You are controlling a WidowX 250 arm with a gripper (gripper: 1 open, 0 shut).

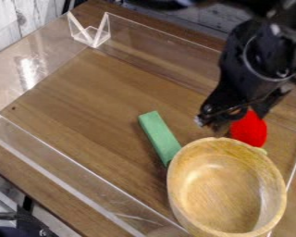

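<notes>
My black gripper (222,115) is open and hangs at the right, just behind a pale wooden bowl (225,185) and over the left side of a red object (248,130). The bowl stands empty at the lower right. The red object sits behind the bowl's back rim, partly hidden by the gripper and the bowl. A green block (159,139) lies left of the bowl, near its rim.
The wooden floor (82,111) of the clear-walled tray is free across the left and middle. A small clear plastic holder (89,32) stands at the upper left corner.
</notes>
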